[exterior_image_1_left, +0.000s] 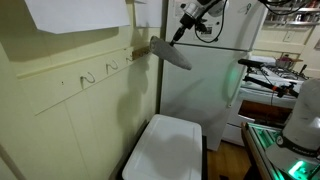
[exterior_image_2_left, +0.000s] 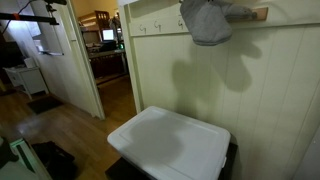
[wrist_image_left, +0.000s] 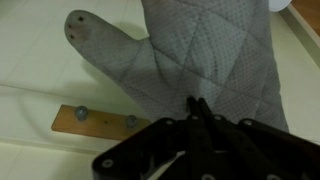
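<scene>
A grey quilted oven mitt (exterior_image_1_left: 170, 54) hangs slanted in the air by the wall, its lower end to the right. My gripper (exterior_image_1_left: 174, 42) is at its upper edge, fingers closed on the cloth. Seen from the wrist, the quilted mitt (wrist_image_left: 205, 60) fills the middle, its thumb to the upper left; the dark fingertips (wrist_image_left: 193, 106) meet against the fabric. The second exterior view shows the mitt (exterior_image_2_left: 205, 22) at the top, with the gripper out of frame. Behind it is a wooden peg strip (wrist_image_left: 100, 122) with two metal knobs visible.
Wall hooks (exterior_image_1_left: 88, 78) line the pale panelling to the left. Below stands a large white lidded bin (exterior_image_1_left: 165, 150). A white fridge (exterior_image_1_left: 205, 80) is behind the arm, and white sheets (exterior_image_1_left: 75, 12) hang at upper left. Open floor lies left of the bin in the second exterior view.
</scene>
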